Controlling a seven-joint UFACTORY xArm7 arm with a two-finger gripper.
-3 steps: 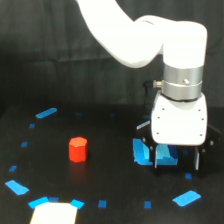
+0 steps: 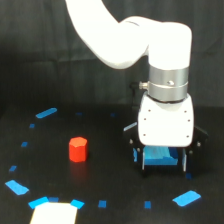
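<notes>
My gripper (image 2: 164, 167) points down at the right of the dark table, its black fingers set apart. Behind and between them shows a bright blue piece (image 2: 158, 155), partly covered by the white gripper body. Whether the fingers touch it, I cannot tell. To the left, well clear of the gripper, a red hexagonal block (image 2: 78, 149) rests on the table.
A pale, cream-coloured block (image 2: 54, 214) is cut off by the bottom edge. Several flat blue marks lie scattered around, among them strips at the left (image 2: 17, 187) and lower right (image 2: 186, 198). Between the red block and the gripper the surface is mostly clear.
The arm and gripper have shifted left, so the fingers now straddle the blue piece in view rather than standing to its right. The red block has stayed put.
</notes>
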